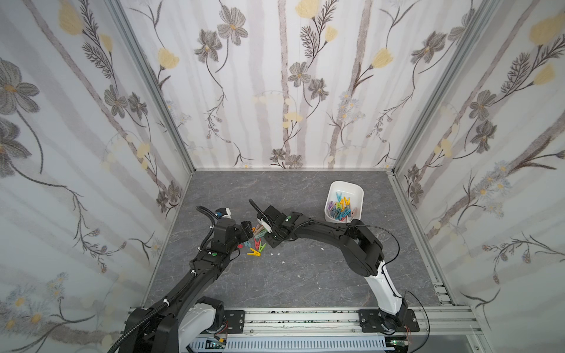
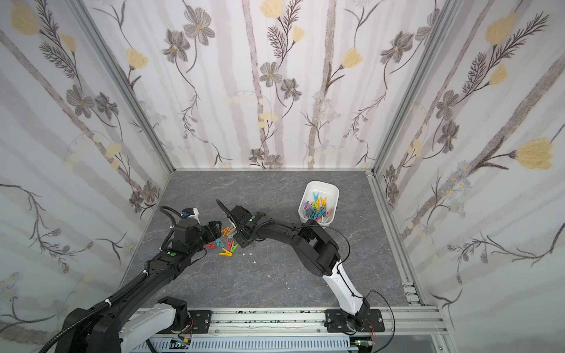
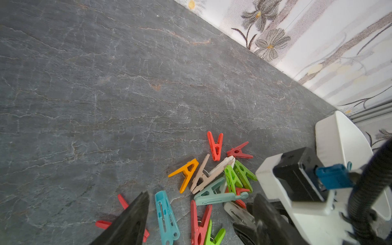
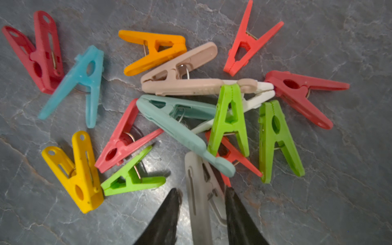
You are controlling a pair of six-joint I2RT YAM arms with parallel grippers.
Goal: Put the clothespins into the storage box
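Note:
A pile of coloured clothespins lies on the grey floor, including an orange one (image 4: 155,49), a yellow one (image 4: 83,183) and a cyan one (image 3: 165,216). My right gripper is open over a grey clothespin (image 4: 195,175), which lies between its fingertips at the pile's lower edge. My left gripper hangs at the left of the pile, open, with clothespins below and between its fingers. The white storage box (image 1: 344,186) stands at the back right and holds several clothespins.
The back-left floor (image 3: 102,81) is clear, as is the front centre apart from small white bits. The two grippers are close together over the pile, and the right arm stretches in front of the box.

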